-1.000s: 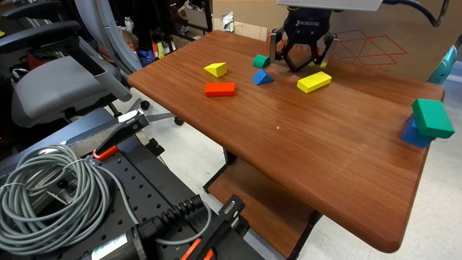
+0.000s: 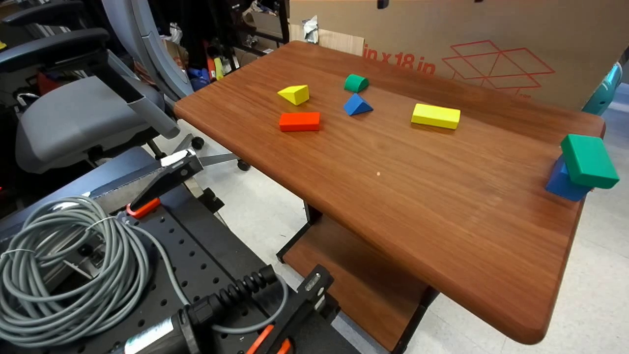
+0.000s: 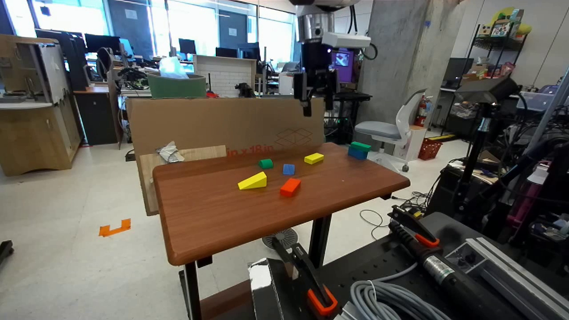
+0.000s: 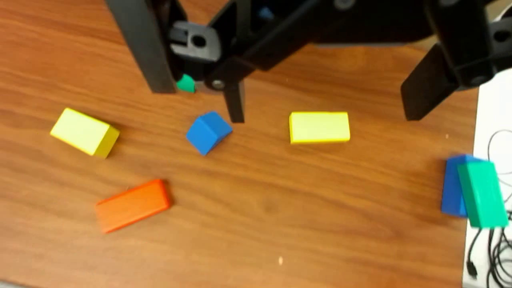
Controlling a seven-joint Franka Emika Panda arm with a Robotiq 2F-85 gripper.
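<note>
High above the table, my gripper point(image 3: 318, 108) is open with nothing between its fingers; only dark tips show at the top edge of exterior view 1. A yellow rectangular block point(image 2: 436, 116) lies flat on the table, and in the wrist view it sits below the gap between the wide-apart fingers. Left of it lie a blue triangular block point(image 2: 357, 105), a green half-round block point(image 2: 357, 83), a yellow wedge point(image 2: 295, 94) and a red block point(image 2: 299, 121). In the wrist view, the gripper hides most of the green half-round point(image 4: 187, 84).
Near the table's right edge, a green block point(image 2: 589, 160) rests on a blue block point(image 2: 565, 182), overhanging it. Cardboard point(image 2: 501, 47) stands behind the table point(image 2: 389, 224). The table's front middle is clear.
My gripper has risen from low behind the yellow rectangular block almost out of exterior view 1. That block has turned and shifted slightly right and toward the front. Other blocks look unmoved.
</note>
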